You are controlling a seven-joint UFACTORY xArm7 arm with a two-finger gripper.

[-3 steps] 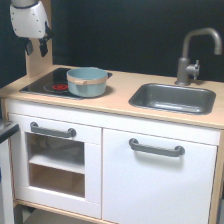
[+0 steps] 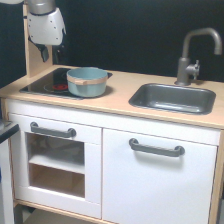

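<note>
A blue-green pot (image 2: 90, 88) with a light wooden-coloured handle stands upright on the right side of the dark stove top (image 2: 50, 86). High at the upper left is my gripper (image 2: 52, 53), its dark fingers pointing down and standing apart. It is open, with nothing visible between its fingers. In the picture it hangs up and to the left of the pot, well clear of it.
A steel sink (image 2: 172, 98) with a tall faucet (image 2: 187, 55) occupies the counter's right side. Bare wooden counter (image 2: 122, 88) lies between pot and sink. Below are an oven-like door (image 2: 52, 132) with a window and a closed white cabinet door (image 2: 150, 180). A grey-edged object (image 2: 6, 165) stands at the left edge.
My gripper has moved to the right and slightly down in the picture, now partly in front of the dark background. The pot and the doors have not moved.
</note>
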